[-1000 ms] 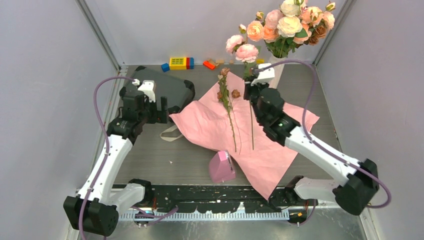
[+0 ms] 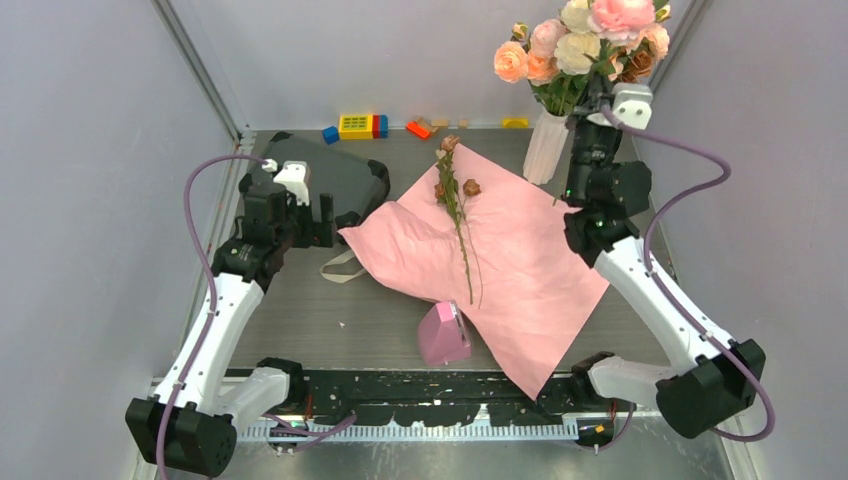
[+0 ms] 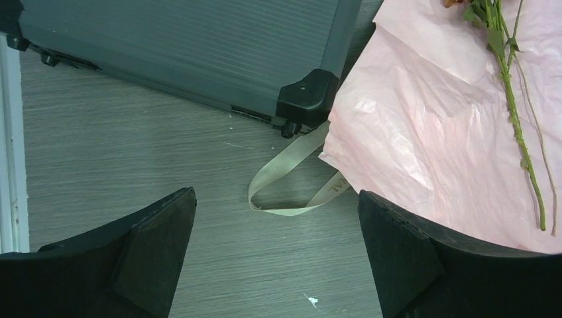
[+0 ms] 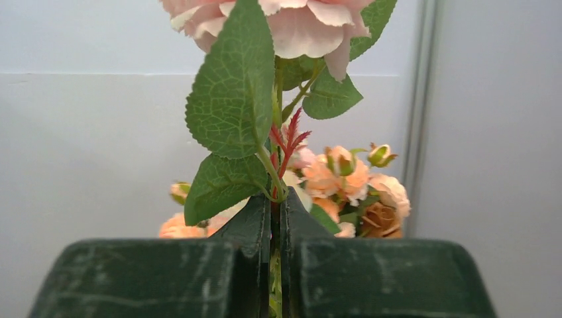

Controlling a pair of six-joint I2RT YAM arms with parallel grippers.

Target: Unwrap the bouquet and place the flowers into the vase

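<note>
A pink flower (image 2: 622,16) with green leaves (image 4: 233,83) is in my right gripper, which is shut on its stem just under the leaves. This gripper is raised at the back right, close to the bouquet (image 2: 575,50) of peach, cream and brown blooms. The bouquet stands in a ribbed white vase (image 2: 545,148), partly hidden by my right arm. Where the held stem's lower end is, I cannot tell. Dried brown roses (image 2: 452,200) lie on pink paper (image 2: 540,270). My left gripper is open and empty above the table's left side.
A dark grey case (image 3: 192,46) lies at the back left, with a pale strap (image 3: 281,173) beside it. Toy blocks (image 2: 358,127) line the back edge. A pink object (image 2: 444,334) sits at the front middle. Bare table shows at the front left.
My right gripper has carried the pink flower rightward and back, from over the paper to beside the vase and bouquet. The left arm has stayed still.
</note>
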